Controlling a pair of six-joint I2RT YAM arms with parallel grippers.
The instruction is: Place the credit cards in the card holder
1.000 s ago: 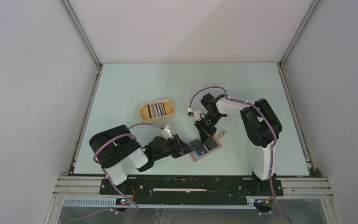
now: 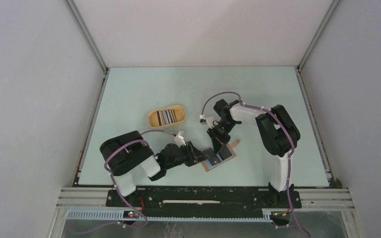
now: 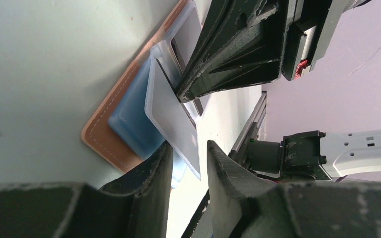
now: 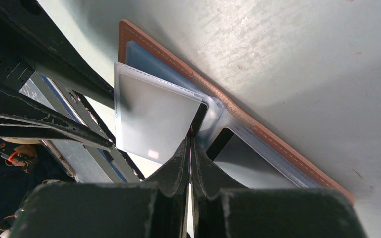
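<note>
The card holder lies open on the table, a brown leather cover [image 3: 99, 121] with clear pockets. One clear pocket has a grey panel and a dark strip along its inner end; it is lifted at an angle in the left wrist view. My right gripper is shut at that inner end, with the pocket's edge at its tips. Opposite, my left gripper stands part open, and the pocket's outer corner reaches between its fingers. In the right wrist view the left fingers [image 4: 96, 91] are beside the outer edge.
A tan tray [image 2: 152, 119] holding several upright cards [image 2: 167, 117] stands behind the left arm. Open table surrounds the holder at the back and right. Both arms crowd close over the holder.
My left arm has shifted slightly to the right, with its gripper still at the holder's left side. The right arm and the tray have stayed in place.
</note>
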